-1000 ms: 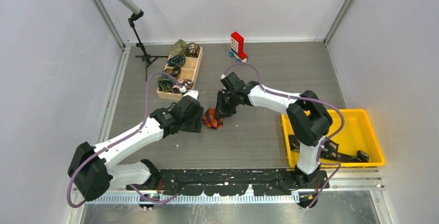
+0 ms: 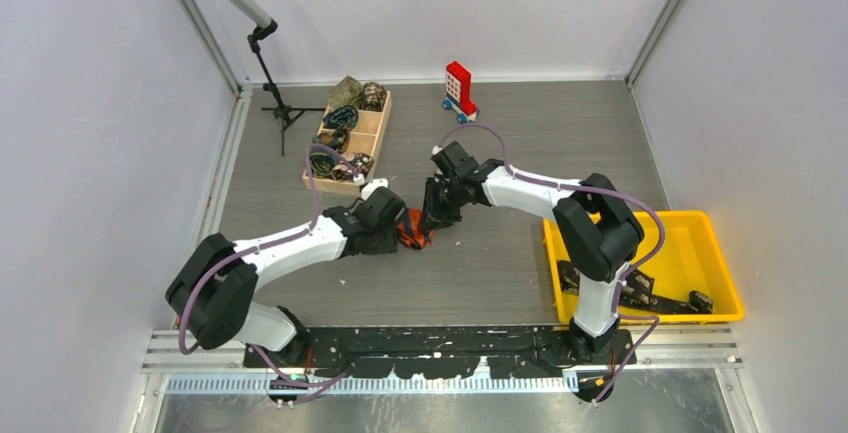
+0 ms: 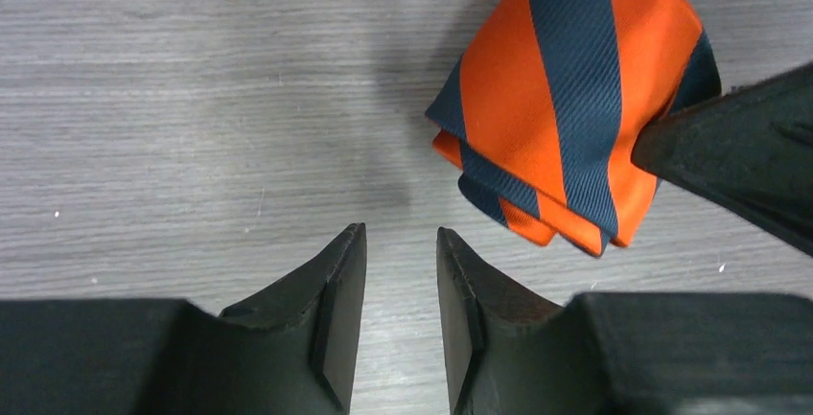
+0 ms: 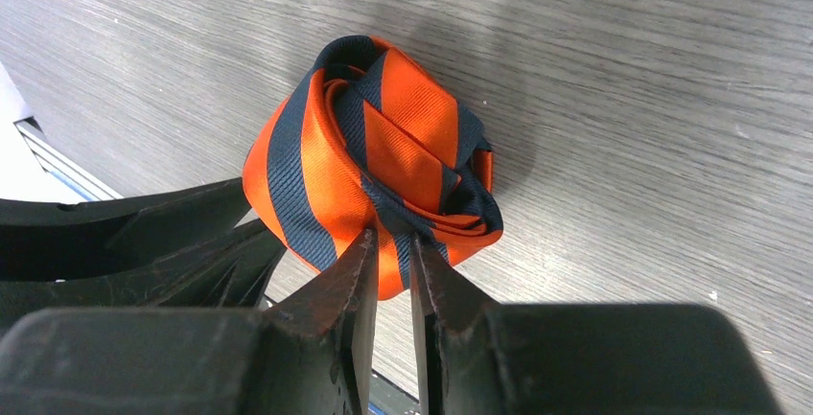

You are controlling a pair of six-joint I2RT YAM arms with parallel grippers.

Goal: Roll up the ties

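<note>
An orange and navy striped tie (image 2: 412,228), folded into a loose bundle, rests on the table between my two grippers. My left gripper is part open, with bare table showing between its fingers. The bundle lies up and right of them in the left wrist view. From the right wrist view, the left fingers (image 4: 192,209) reach the tie's left edge. My right gripper has a narrow gap between its fingertips, which overlap the near edge of the bundle; striped cloth shows in that gap. Whether they pinch any cloth is hidden.
A wooden compartment box (image 2: 372,133) at the back left holds several rolled ties. At the back centre stands a red toy (image 2: 459,88) on blue wheels. A yellow bin (image 2: 706,243) on the right contains dark patterned ties. Table around the bundle is clear.
My left arm has moved to the right, closer to the tie, and now covers its left part in the top view. The right gripper has shifted slightly right.
</note>
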